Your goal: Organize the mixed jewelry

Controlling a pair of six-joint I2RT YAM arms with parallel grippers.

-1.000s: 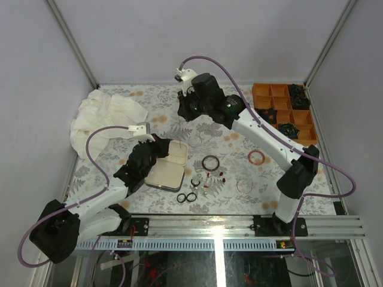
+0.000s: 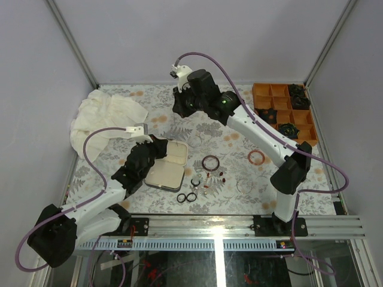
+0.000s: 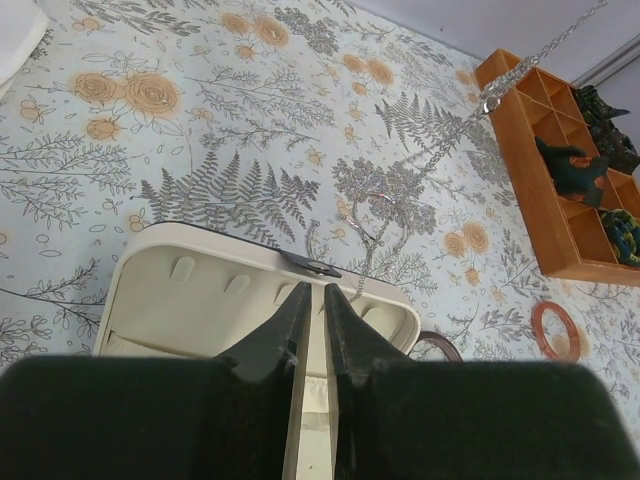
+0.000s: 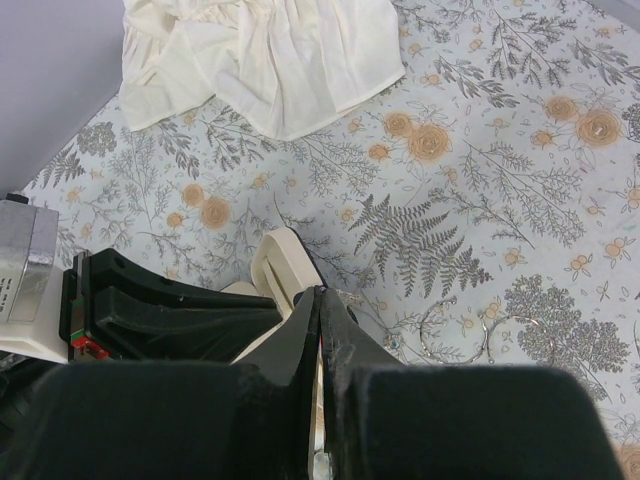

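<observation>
An open cream jewelry box (image 2: 165, 174) lies left of centre, its lid raised at the back. My left gripper (image 2: 165, 149) reaches over it. In the left wrist view a narrow gap separates its fingers (image 3: 282, 340); whether anything sits between them I cannot tell. My right gripper (image 2: 181, 115) is higher and farther back, with its fingers (image 4: 306, 325) shut. From above the left wrist view hangs a silver chain (image 3: 515, 72), evidently from the right fingers, its low end near the box. Loose on the table are a brown bangle (image 2: 210, 163) and an orange bangle (image 2: 256, 158).
A wooden compartment tray (image 2: 279, 89) with dark cloth items stands at the back right. White cloth (image 2: 105, 119) lies at the back left. Black rings (image 2: 191, 197) and several small pieces lie right of the box. The table between bangles and tray is mostly clear.
My right gripper has drifted slightly left and toward the back over the last second. The left arm has shifted slightly left; the box and the pieces on the table look unmoved.
</observation>
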